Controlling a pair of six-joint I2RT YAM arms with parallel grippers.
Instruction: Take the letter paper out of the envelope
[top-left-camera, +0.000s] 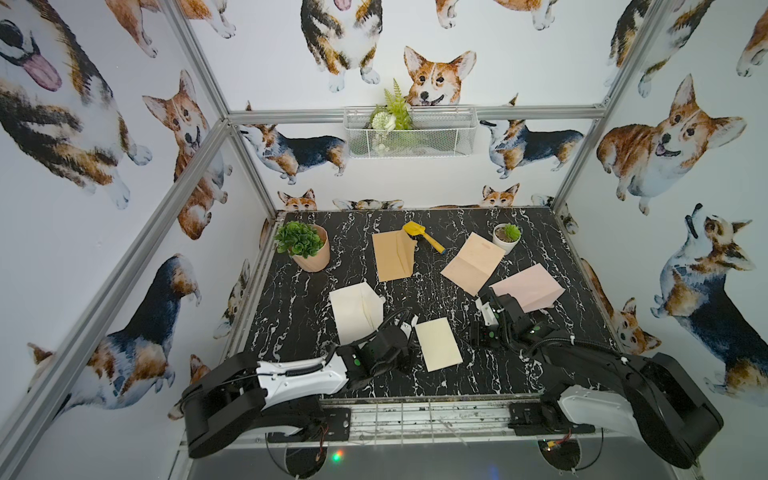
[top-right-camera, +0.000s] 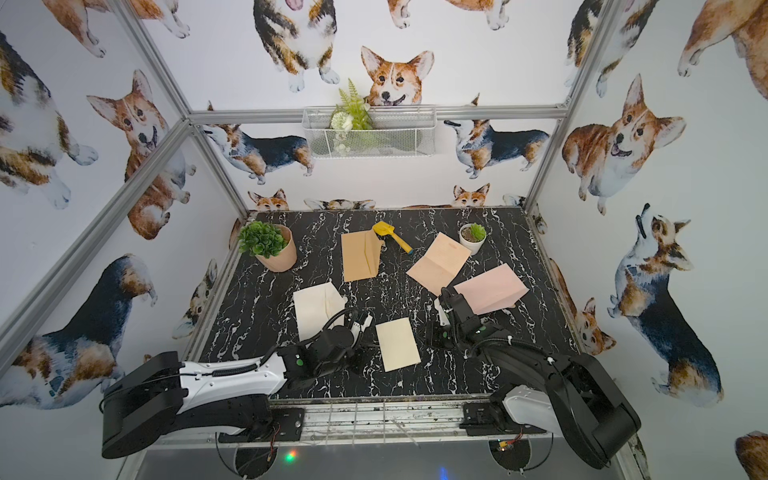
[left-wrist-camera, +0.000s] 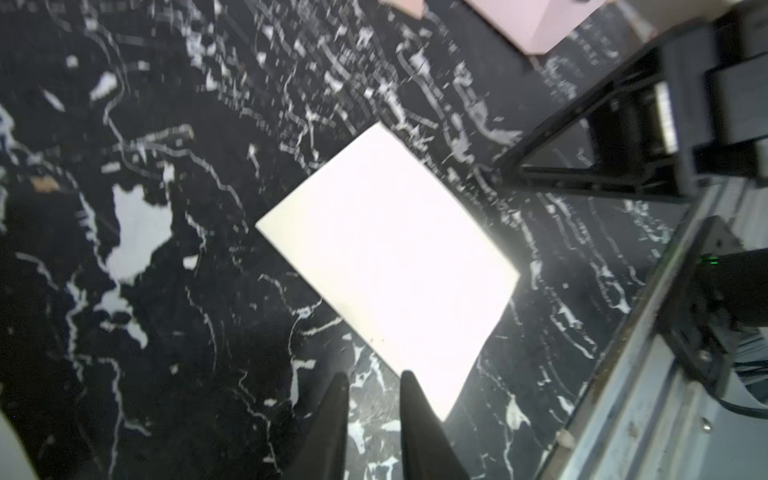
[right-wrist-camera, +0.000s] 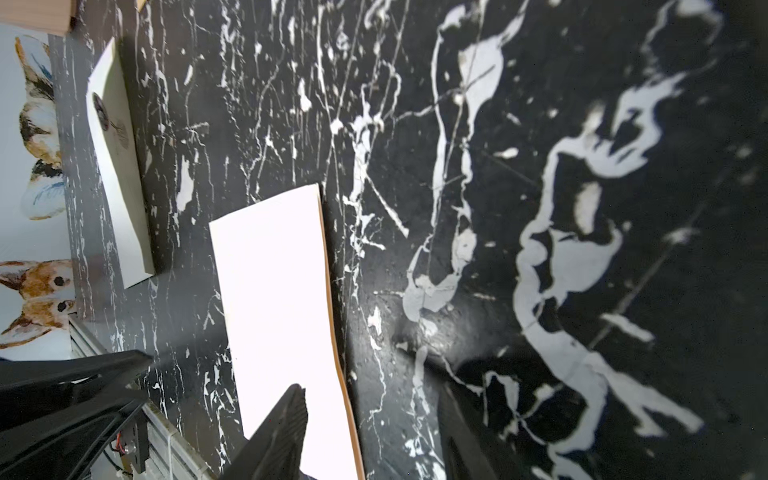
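A plain cream rectangle of paper (top-left-camera: 438, 344) lies flat near the front middle of the table. In the right wrist view its long side shows a thin brownish edge, slightly lifted; no flap is visible on it. Left of it, my left gripper is part open over the table, close to one corner of the paper, with nothing between its fingers. On the other side, my right gripper stands open and empty, its left finger overlapping the paper in view. Behind the left gripper lies a white envelope (top-left-camera: 352, 308) with its flap side up.
A brown envelope (top-left-camera: 390, 257), a peach one (top-left-camera: 472, 260) and a pink one (top-left-camera: 529, 286) lie farther back. A yellow tool (top-left-camera: 424, 235), a large potted plant (top-left-camera: 312, 249) and a small one (top-left-camera: 505, 240) stand along the rear. Bare table surrounds the cream paper.
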